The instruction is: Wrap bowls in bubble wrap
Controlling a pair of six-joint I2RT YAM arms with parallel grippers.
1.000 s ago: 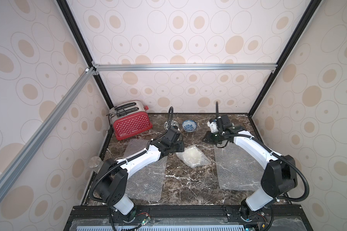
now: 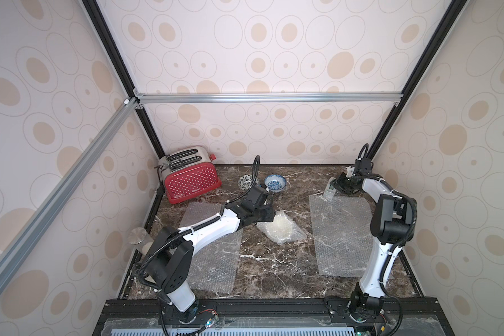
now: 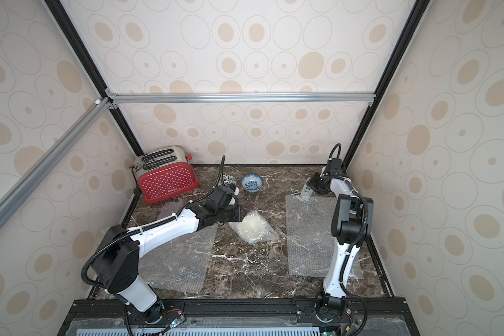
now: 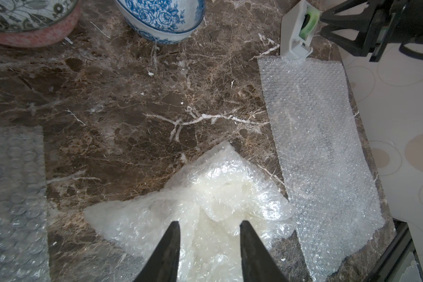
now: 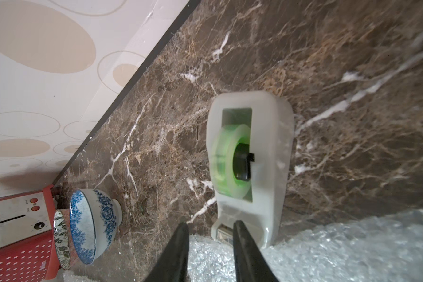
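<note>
A crumpled bubble-wrap bundle (image 2: 281, 228), pale in the middle, lies at centre, with my left gripper over it, fingers apart and nothing seen held between them. A white tape dispenser (image 5: 272, 155) with green tape stands at the back right; my right gripper hovers beside it, fingers apart and empty. A blue-and-white bowl (image 3: 252, 182) and a patterned bowl (image 4: 33, 35) stand at the back centre. Flat bubble-wrap sheets lie left (image 4: 14, 202) and right (image 2: 341, 235).
A red-and-cream toaster (image 2: 191, 176) fills the back left corner. Bare marble (image 2: 268, 263) shows in front of the bundle. Walls with dark frame rails border the table closely.
My right gripper has swept from near the centre to the tape dispenser at the back right. The left arm has shifted slightly to the right over the bundle.
</note>
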